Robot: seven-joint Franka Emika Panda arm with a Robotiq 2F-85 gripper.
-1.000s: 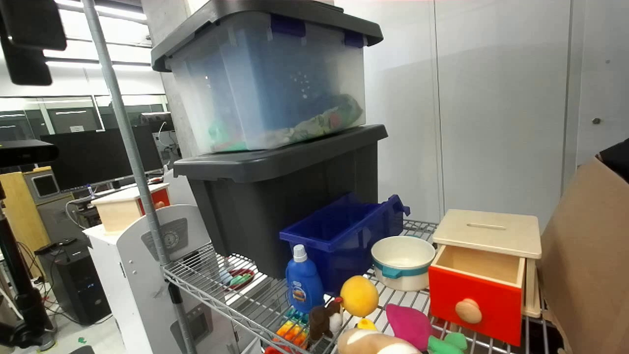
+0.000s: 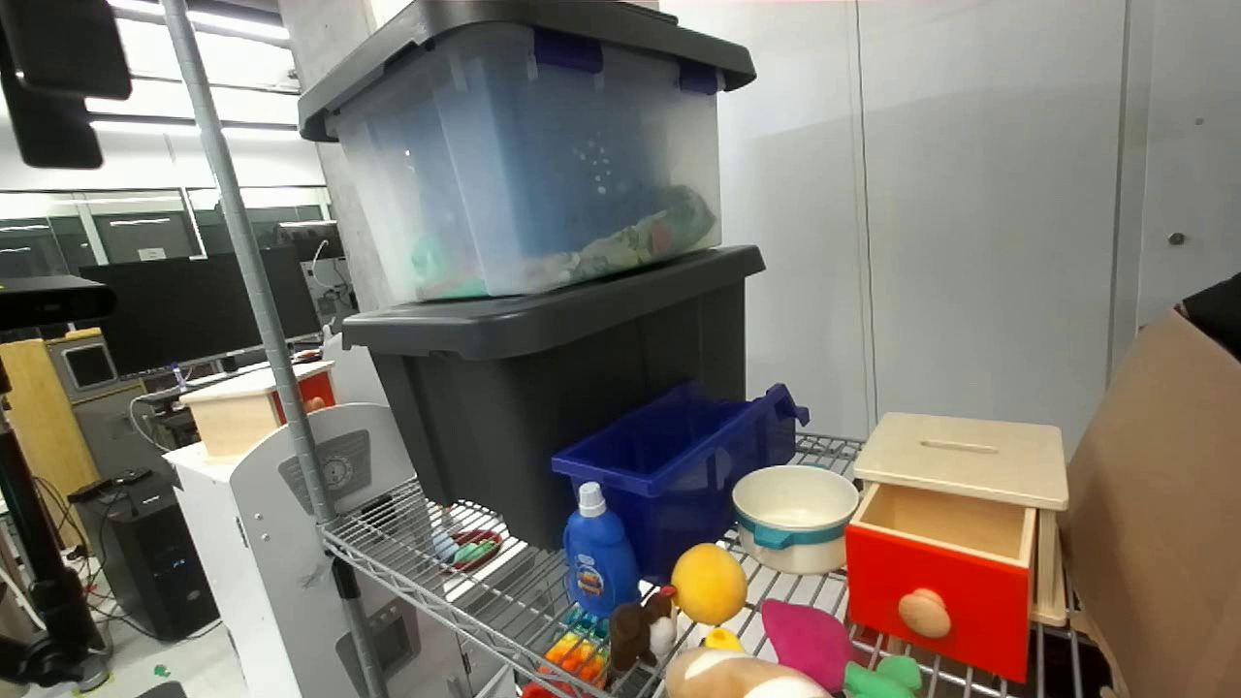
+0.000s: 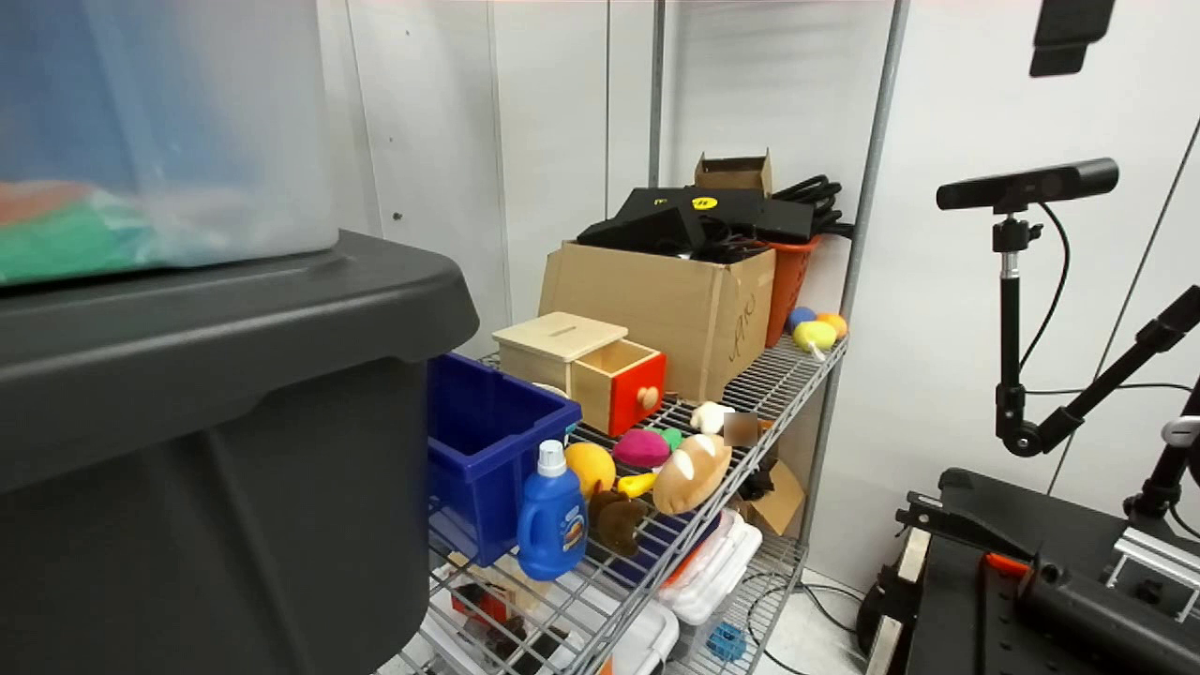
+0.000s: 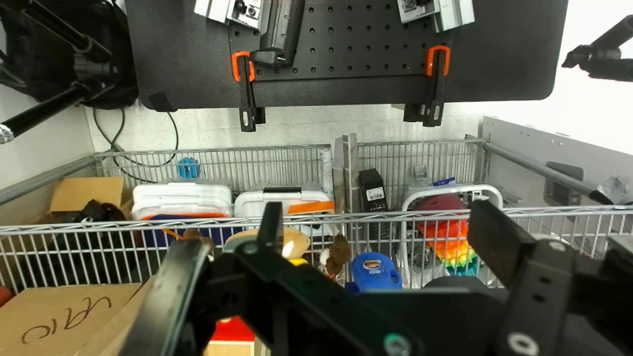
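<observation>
In the wrist view my gripper stands open, its dark fingers (image 4: 498,240) wide apart. Only the shelf below and beyond shows through the gap. A wooden box (image 2: 966,448) with a red-fronted drawer (image 2: 890,599) pulled out sits on the wire shelf; no contents show in the visible part of the drawer. To its left are a cream pot (image 2: 797,512) with a teal band and a deep blue bin (image 2: 710,465). A blue detergent bottle (image 2: 599,558) stands upright before the bin. Nearby lie an orange ball (image 2: 710,584), a magenta-and-green toy (image 2: 809,640) and a bread-like toy (image 3: 692,474).
Large storage tubs (image 2: 558,407) are stacked at one end of the shelf; a cardboard box (image 3: 647,298) closes off the other. A metal post (image 2: 238,233) rises at the front corner. In the wrist view, a black table (image 4: 356,89) with orange clamps lies across from the shelf.
</observation>
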